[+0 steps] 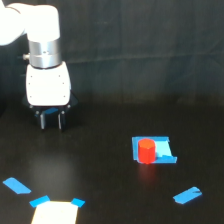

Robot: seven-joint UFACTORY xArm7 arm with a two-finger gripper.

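Note:
My gripper [51, 122] hangs at the upper left, pointing down over the dark table. Its two fingers stand apart, and nothing shows between the tips. A small red block [147, 151] rests right of centre, inside a square outlined with blue tape [151, 138]. Light blue surface shows within that outline, to the block's right. The gripper is well to the left of the block and not touching it. A pale cream square [54, 214] lies at the bottom left, cut off by the frame's lower edge, with blue tape at its upper corners.
Loose strips of blue tape lie on the table: one strip [17, 186] at the left and another strip [187, 195] at the lower right. More blue shows behind the gripper. Bare dark table lies between the gripper and the block. A dark curtain [150, 55] closes off the back.

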